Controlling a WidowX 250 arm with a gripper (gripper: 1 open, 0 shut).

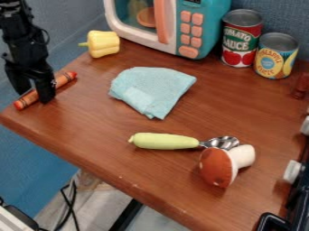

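Observation:
My black gripper is at the table's left edge, down at an orange-red cylindrical stick that lies diagonally there. The fingers stand over the stick's middle; whether they are closed on it is hard to tell, as the dark parts blend together.
A yellow pepper toy, toy microwave, two cans, a light blue cloth, a green-handled spoon and a toy mushroom share the wooden table. Black appliance parts line the right edge. The front-left surface is clear.

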